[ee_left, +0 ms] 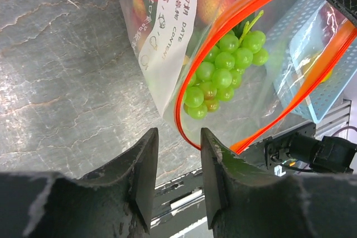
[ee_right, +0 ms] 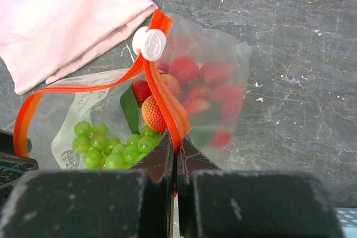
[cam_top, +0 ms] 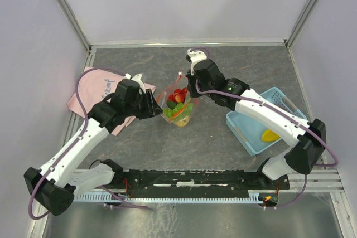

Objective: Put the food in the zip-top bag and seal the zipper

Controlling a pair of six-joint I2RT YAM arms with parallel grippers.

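Observation:
The clear zip top bag (cam_top: 167, 97) stands open in the middle of the table, its orange zipper rim (ee_left: 192, 76) spread wide. Inside lie green grapes (ee_left: 217, 76), red fruits (ee_right: 184, 69), a textured orange fruit (ee_right: 153, 113) and something dark green. A white slider (ee_right: 153, 45) sits on the zipper at the far end. My right gripper is shut on the bag's rim, the orange strip running into its fingertips. My left gripper is part open at the opposite side; the rim's near bend passes by its right finger, and nothing is clamped.
On the right, a blue basket (cam_top: 238, 133) holds a yellow item (cam_top: 270, 135). A pink cloth (cam_top: 92, 90) lies flat at the left, partly under my left arm. Bare table shows in front of the bag and behind it.

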